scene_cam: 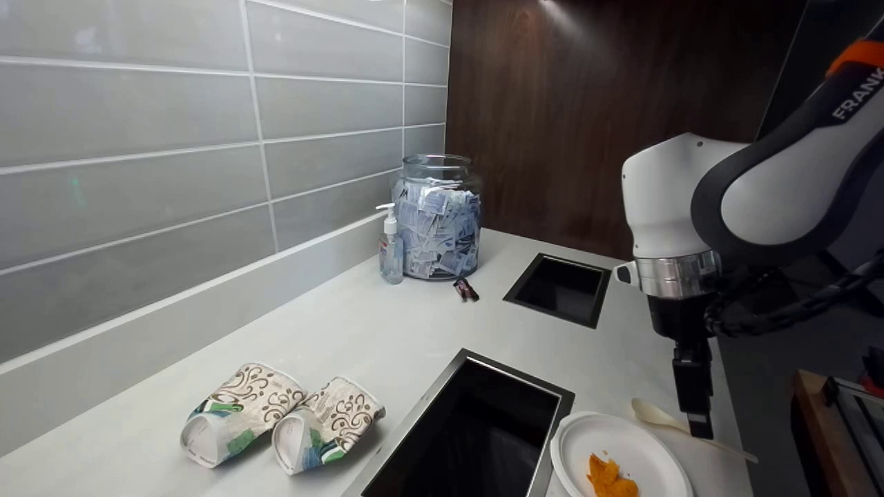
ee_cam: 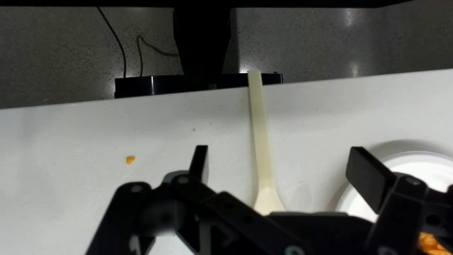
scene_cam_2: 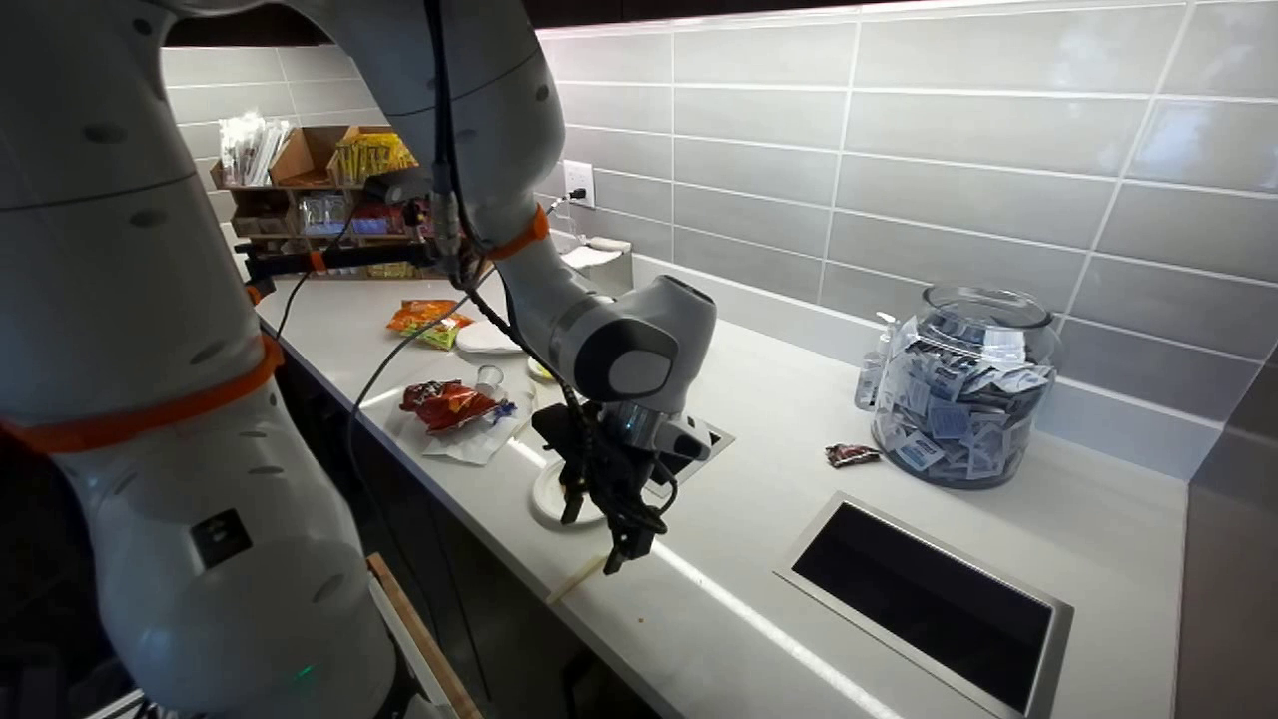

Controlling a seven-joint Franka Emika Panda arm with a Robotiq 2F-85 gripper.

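Note:
My gripper is open above the counter, its two fingers wide apart with only air between them. Below, a pale wooden spoon (ee_cam: pixel 262 140) lies flat on the counter, its handle end sticking out past the front edge. In the wrist view the spoon runs through the space between the fingers, and most of its bowl is hidden by the gripper body. Close by is a white plate (scene_cam: pixel 577 426) with orange crumbs (scene_cam: pixel 610 478) on it; the right finger overlaps its rim in the wrist view.
Square dark openings (scene_cam: pixel 472 431) are set into the counter (scene_cam: pixel 331 315). Two crumpled paper cups (scene_cam: pixel 242 411), a glass jar of packets (scene_cam: pixel 437 219), a pump bottle (scene_cam: pixel 391 252) and a small wrapper (scene_cam: pixel 465 289) stand farther off. A red bag (scene_cam_2: pixel 451 405) lies beyond the plate.

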